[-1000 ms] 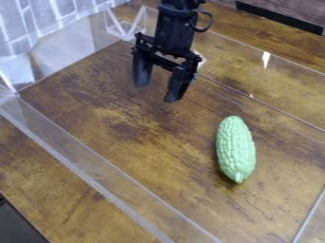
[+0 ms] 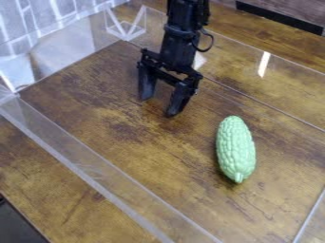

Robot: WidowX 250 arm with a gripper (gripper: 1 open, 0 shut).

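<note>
My black gripper [image 2: 162, 91] hangs over the upper middle of the wooden board, open, its two fingers spread left and right and low, near the surface. I see nothing held between them. A pale green bumpy vegetable, like a bitter melon [image 2: 235, 147], lies lengthwise on the board at the right, below and to the right of the gripper.
A small pale object [image 2: 200, 60] sits behind the gripper, partly hidden by the arm. Clear plastic walls [image 2: 70, 161] edge the wooden board [image 2: 114, 142]. The board's left and middle are bare.
My gripper has come down lower toward the board, moving slightly toward the viewer. The green vegetable has not moved.
</note>
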